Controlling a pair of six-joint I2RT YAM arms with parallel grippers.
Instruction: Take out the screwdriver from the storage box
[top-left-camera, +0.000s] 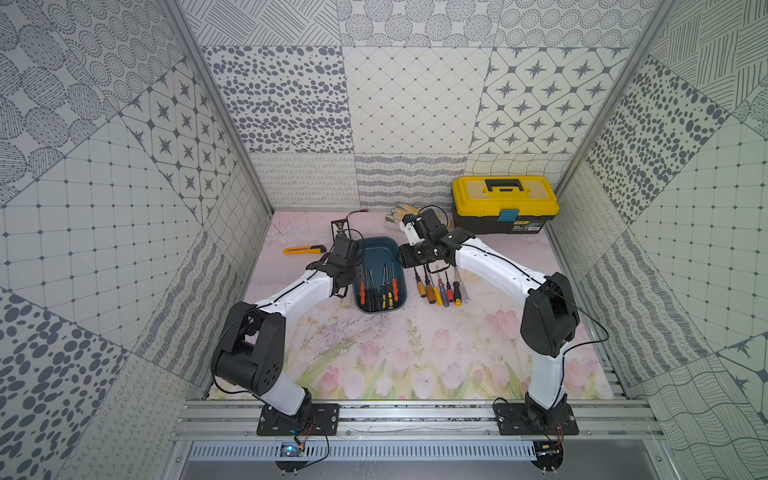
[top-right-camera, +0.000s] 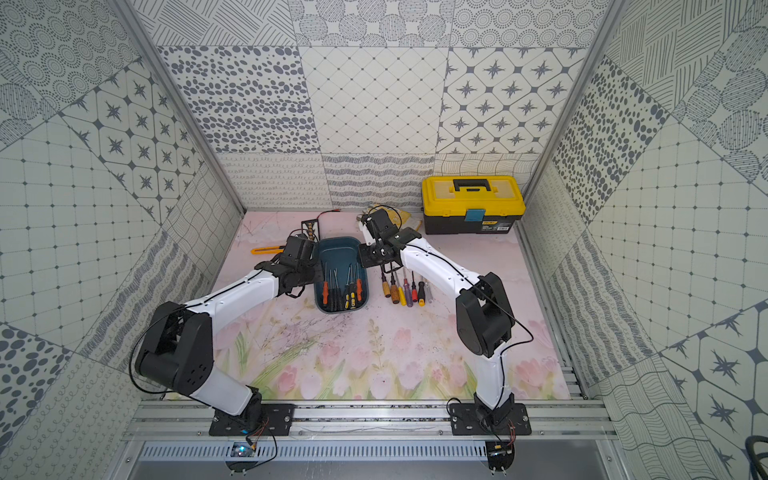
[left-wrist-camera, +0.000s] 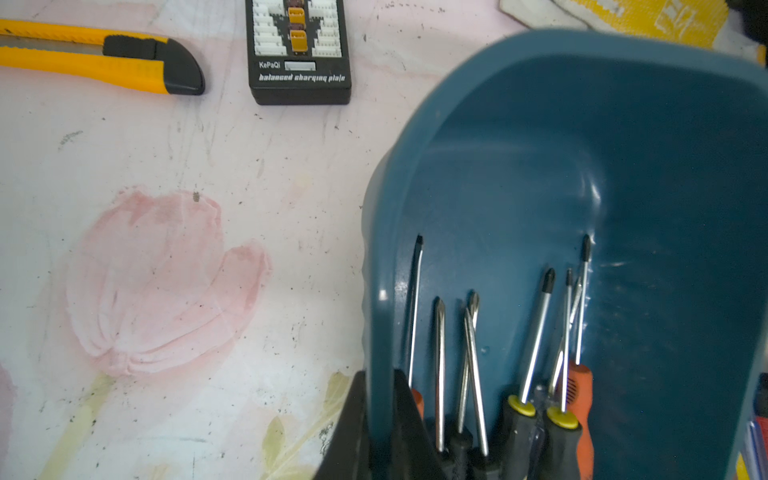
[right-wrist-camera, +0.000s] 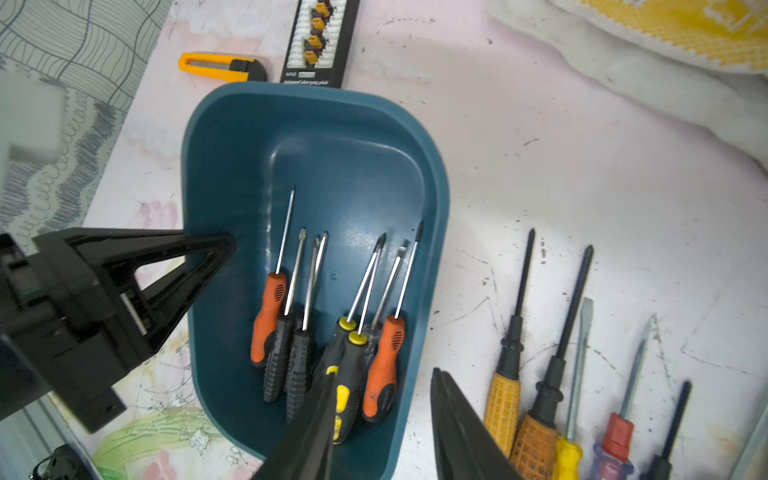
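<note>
A blue plastic box (right-wrist-camera: 360, 184) holds several screwdrivers, among them an orange-handled one (right-wrist-camera: 384, 360) and yellow-black ones (right-wrist-camera: 349, 384). My left gripper is shut on the box's left rim, seen from above in the left wrist view. My right gripper hangs open over the box's right side, above the screwdrivers, with nothing held between its fingers. More screwdrivers (right-wrist-camera: 502, 408) lie in a row on the table to the right of the box.
A yellow toolbox (top-left-camera: 504, 200) stands at the back right, with gloves (right-wrist-camera: 680, 32) beside it. A utility knife (left-wrist-camera: 96, 56) and charging plate (left-wrist-camera: 299, 72) lie behind and left of the box. The front of the table (top-left-camera: 424, 360) is clear.
</note>
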